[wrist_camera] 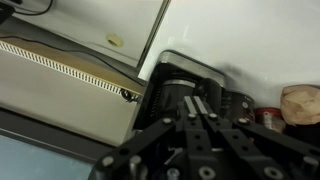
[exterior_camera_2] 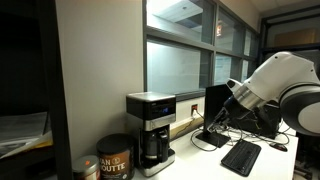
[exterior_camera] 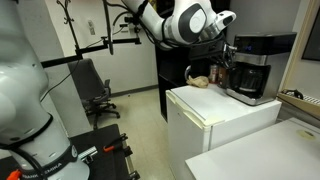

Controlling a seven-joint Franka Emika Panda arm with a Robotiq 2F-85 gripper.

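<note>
A black and silver coffee maker (exterior_camera: 262, 65) stands on the white counter (exterior_camera: 240, 107). Exterior view 2 shows its front (exterior_camera_2: 152, 128), with a dark carafe (exterior_camera_2: 155, 148) in its base. My gripper (exterior_camera: 225, 58) hangs just left of the machine in exterior view 1; whether it touches cannot be told. From the wrist view, the fingertips of my gripper are close together, over the dark body of the coffee maker (wrist_camera: 178, 84). Nothing shows between the fingers.
A large brown can (exterior_camera_2: 115, 153) and a smaller tin (exterior_camera_2: 84, 167) are beside the coffee maker. A tan object (exterior_camera: 200, 80) lies near the counter's back left corner. A keyboard (exterior_camera_2: 241, 157) is in exterior view 2. The counter's front half is clear.
</note>
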